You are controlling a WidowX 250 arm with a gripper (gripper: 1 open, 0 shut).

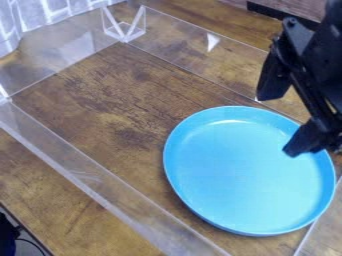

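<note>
A light blue plastic plate (241, 175) lies empty on the wooden surface, right of centre. My black gripper (287, 110) is at the upper right, above the plate's back right part, with its fingers spread open and nothing visible between them. Part of the gripper is cut off by the right edge of the view.
Clear acrylic walls (80, 175) border the wooden area (100, 95) along the left and back, with a small clear corner piece (123, 25). The surface left of the plate is bare. Black cables show at the lower left.
</note>
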